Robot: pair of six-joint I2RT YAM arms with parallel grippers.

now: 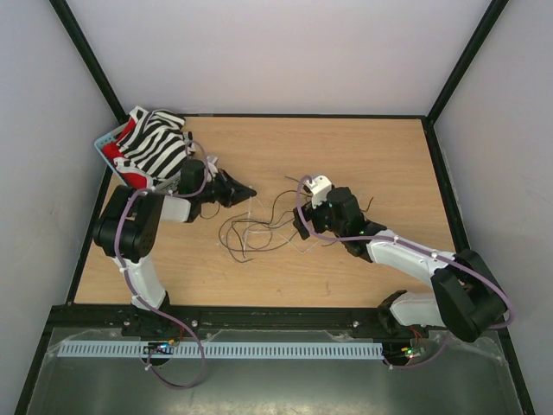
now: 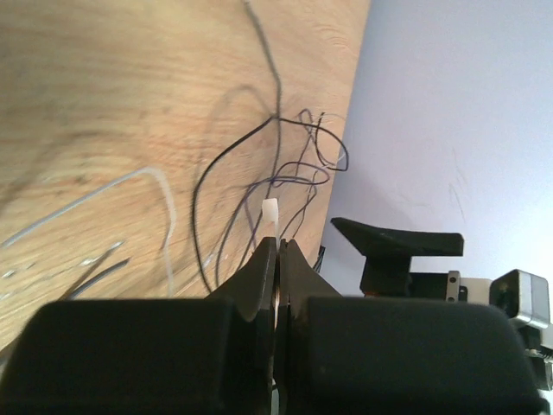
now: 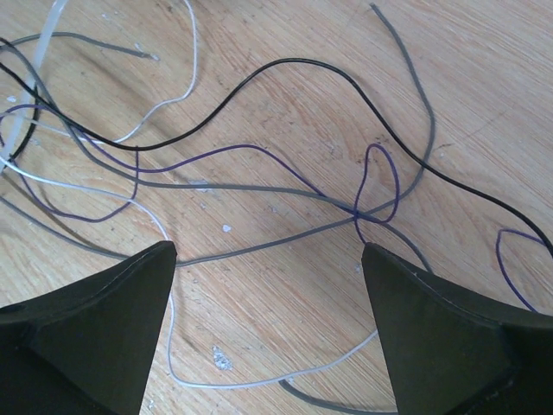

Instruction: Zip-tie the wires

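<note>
A loose tangle of black, grey, purple and white wires (image 1: pixel 246 246) lies on the middle of the wooden table, seen closely in the right wrist view as crossing strands (image 3: pixel 302 190). My left gripper (image 1: pixel 251 194) is shut over the wires' left part, with a thin white strip (image 2: pixel 270 210) held between its fingertips, likely a zip tie. My right gripper (image 1: pixel 302 220) stands open above the right part of the tangle, with wires lying on the table beneath and between its fingers.
A basket (image 1: pixel 108 144) with striped and red cloth (image 1: pixel 151 138) sits at the back left. The table (image 1: pixel 363 151) is clear toward the back and along the front. Walls enclose both sides and the back.
</note>
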